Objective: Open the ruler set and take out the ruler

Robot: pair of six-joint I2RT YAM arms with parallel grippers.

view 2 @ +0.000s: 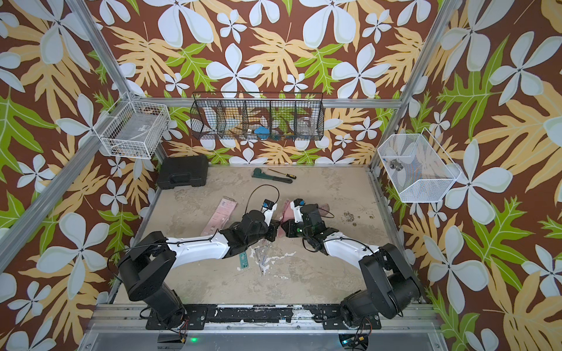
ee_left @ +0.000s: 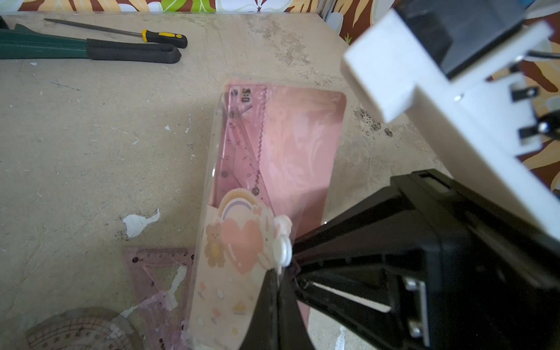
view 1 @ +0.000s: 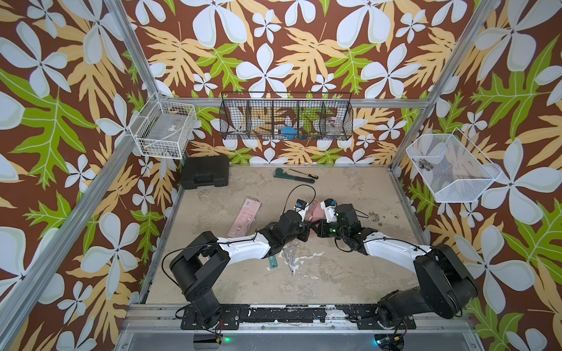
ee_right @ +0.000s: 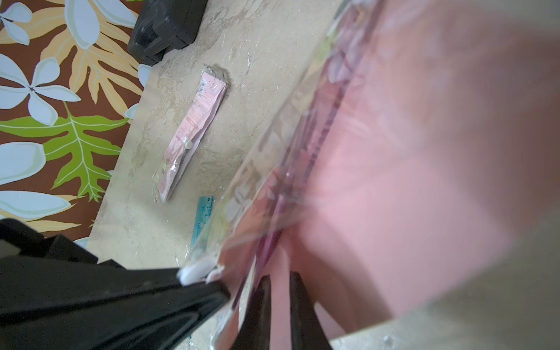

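Observation:
A pink ruler set (ee_left: 306, 134) in a clear sleeve, with a bear-and-heart print and a white button (ee_left: 283, 250), stands tilted between the two arms. Purple drawing pieces (ee_left: 242, 143) show through its plastic. My left gripper is shut at the button side of the sleeve, its tips overlapping the plastic edge there. From the other side comes my right gripper, shut, with its tips against or very near the sleeve; nothing clearly shows between them. Both grippers partly cover the set in the top views.
Another packed pink set (view 1: 245, 216) lies at left. A teal ruler (ee_right: 201, 215), a loose purple triangle (ee_left: 157, 291) and a protractor (ee_left: 81, 332) lie nearby. Behind are a black case (view 1: 205, 171), a green tool (view 1: 292, 175) and a screwdriver (ee_left: 165, 38).

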